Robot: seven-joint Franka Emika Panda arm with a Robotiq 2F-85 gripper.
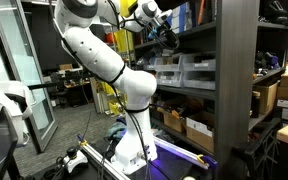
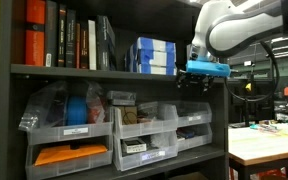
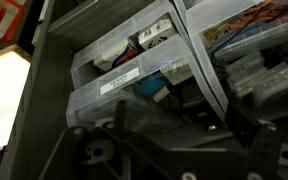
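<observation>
My gripper stands open in the wrist view, its two dark fingers (image 3: pixel 242 122) wide apart and nothing held between them. Beyond it are stacked clear plastic bins (image 3: pixel 134 75), one with a white label and small parts inside. In exterior view 2 the dark gripper (image 2: pixel 206 72) hangs from the white arm in front of the shelf, above the upper clear bin (image 2: pixel 142 127) at the right. The gripper (image 1: pixel 168 40) is small in exterior view 1, at the height of the upper shelf, and its fingers are hard to make out there.
Books (image 2: pixel 66 40) and blue-and-white boxes (image 2: pixel 152 57) fill the top shelf. A bin (image 2: pixel 69 155) with an orange item sits at the lower left. The dark shelf upright (image 1: pixel 234 90) stands close to the arm. Cardboard boxes (image 1: pixel 200 132) lie low down.
</observation>
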